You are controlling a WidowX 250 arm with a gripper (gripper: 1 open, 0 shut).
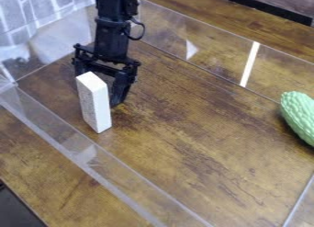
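Note:
My black gripper (106,67) is low at the upper left of the camera view, just behind a white upright block (94,102); its fingers look spread apart, partly hidden by the block. Whether they touch the block is unclear. A light green, textured oblong object (298,116) lies at the right edge, cut off by the frame.
The wooden floor (196,148) is otherwise bare across the middle and right. Clear plastic walls (147,198) border the workspace, with a white strip (252,63) at the back right.

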